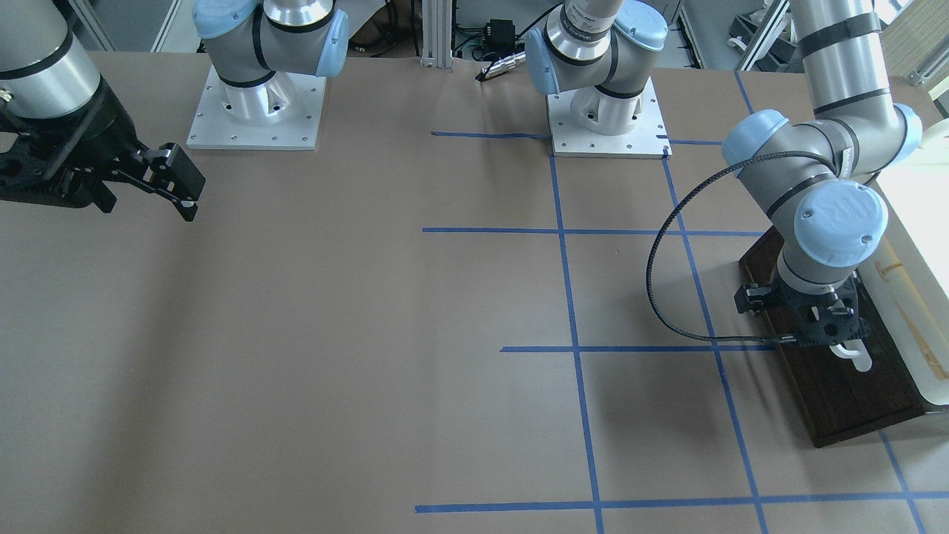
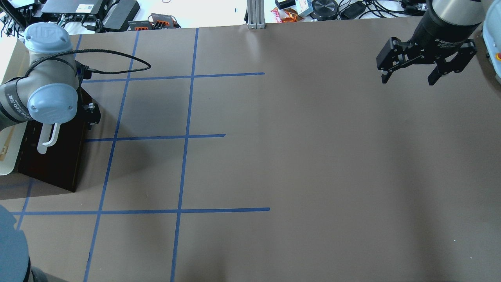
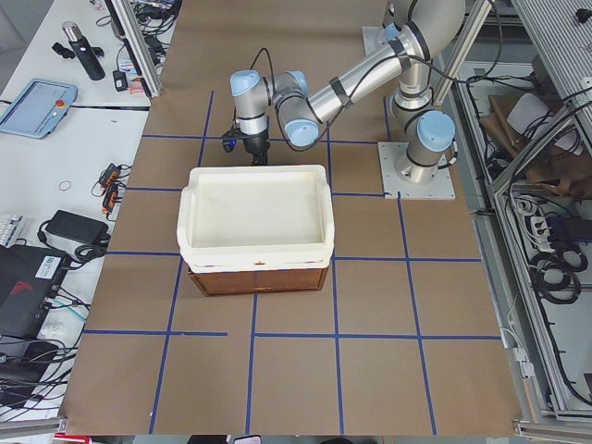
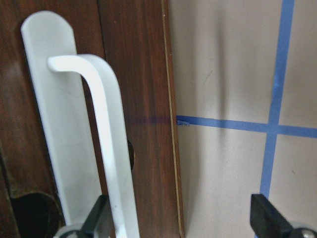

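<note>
A dark wooden box [image 1: 836, 409] with a white top [image 3: 255, 217] stands on the gridded table, with a white handle [image 4: 113, 148] on its dark wooden face. My gripper is at that handle in the left wrist view, fingers apart, the handle's bar beside the left finger [image 4: 95, 225] and bare wood and floor between the fingertips. In the front and top views the gripper is partly hidden by its housing and wrist.
Another arm's black gripper [image 2: 425, 61] hangs at the other side of the table. More arm bases [image 1: 253, 133] stand along the back edge. The middle of the table [image 2: 319, 155] is clear.
</note>
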